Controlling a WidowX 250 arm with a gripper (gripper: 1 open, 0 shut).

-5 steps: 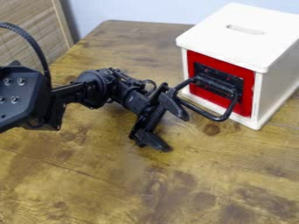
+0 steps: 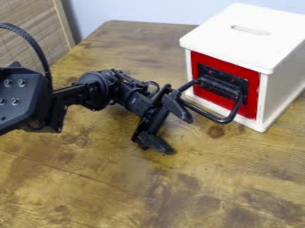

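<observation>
My black gripper [image 2: 166,126] is low over the wooden table, left of a white box [image 2: 244,40] with a slot in its top. The box's red front [image 2: 202,96] carries a black panel with a black U-shaped handle [image 2: 226,116] reaching out toward the gripper. The gripper's fingers appear apart, one beside the end of the handle; whether they touch it I cannot tell.
The wooden table [image 2: 167,187] is clear in the foreground and right. A white wall stands behind, and a slatted wooden panel [image 2: 18,49] is at the back left.
</observation>
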